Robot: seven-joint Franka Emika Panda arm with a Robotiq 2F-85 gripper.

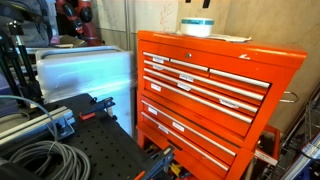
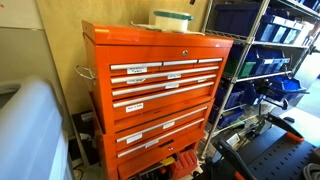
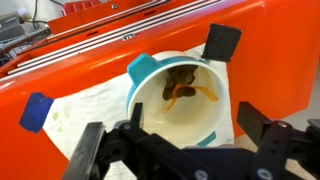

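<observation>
A white round bowl (image 3: 150, 115) with a teal rim stands on top of the red tool chest, seen from above in the wrist view. Inside it lie a dark brown item (image 3: 181, 76) and a thin orange piece (image 3: 177, 97). My gripper hangs over the bowl, fingers wide apart, its dark fingers (image 3: 92, 140) on either side of the view and nothing held. In exterior view 1, the bowl (image 1: 198, 27) rests near the back of the chest top, and small dark tips show at the upper edge above it.
The bowl sits on a white sheet (image 3: 70, 114) held down with dark tape (image 3: 221, 42) and blue tape (image 3: 36, 112). Below is the red chest (image 2: 140, 46) with labelled drawers, all shut. Shelves with blue bins (image 2: 232, 21) stand to its right in exterior view 2.
</observation>
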